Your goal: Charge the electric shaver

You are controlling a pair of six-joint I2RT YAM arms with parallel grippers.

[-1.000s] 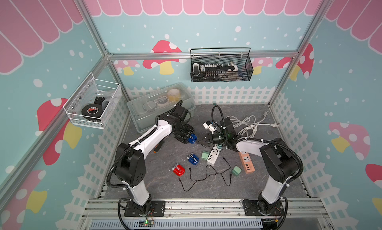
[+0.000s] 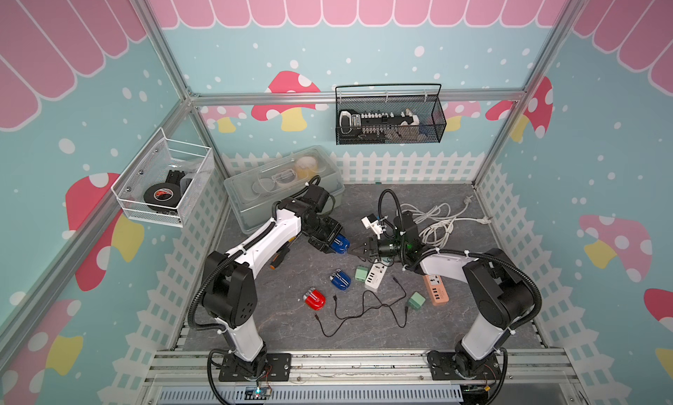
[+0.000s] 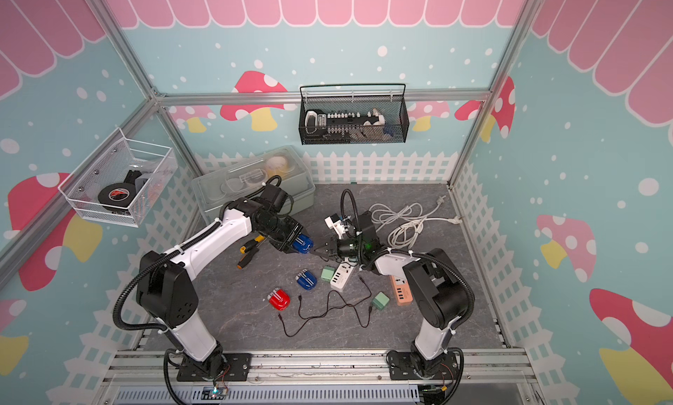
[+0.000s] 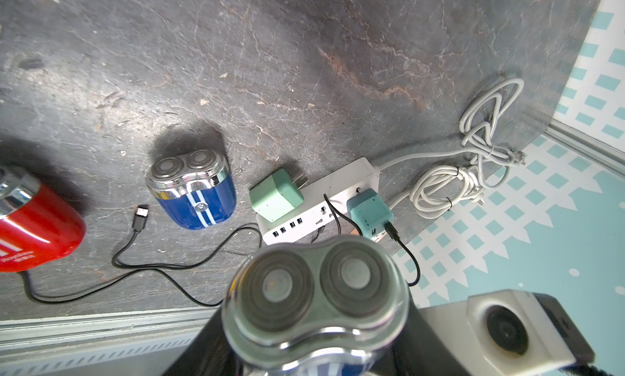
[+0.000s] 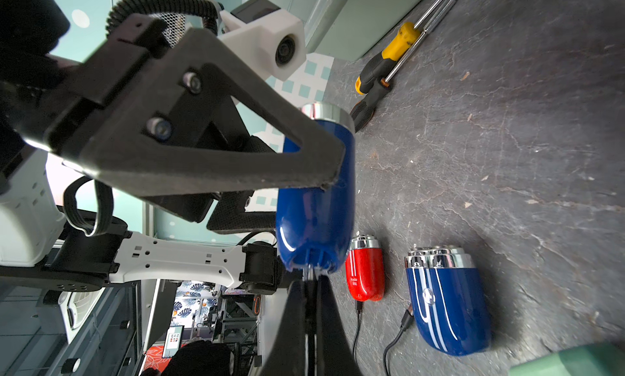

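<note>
My left gripper (image 2: 333, 241) is shut on a blue shaver (image 2: 340, 244), holding it above the table. In the right wrist view this shaver (image 5: 313, 219) hangs with its base toward my right gripper. The right fingers are shut, and a thin silver plug tip (image 5: 311, 270) shows at their end, right at the shaver's base; whether it sits inside the port I cannot tell. In the left wrist view a teal adapter (image 4: 369, 212) with a black cable (image 4: 407, 249) sits on the white power strip (image 4: 346, 177).
Another blue shaver (image 2: 340, 279), a red shaver (image 2: 314, 299) and a loose black cable (image 2: 361, 313) lie in front. Green adapters (image 2: 361, 273) and an orange strip (image 2: 436, 290) are nearby. A lidded box (image 2: 284, 184) stands behind the left arm, near screwdrivers (image 5: 390, 53).
My right gripper has shifted slightly to the right over the last second. The left gripper and its shaver have barely moved.
</note>
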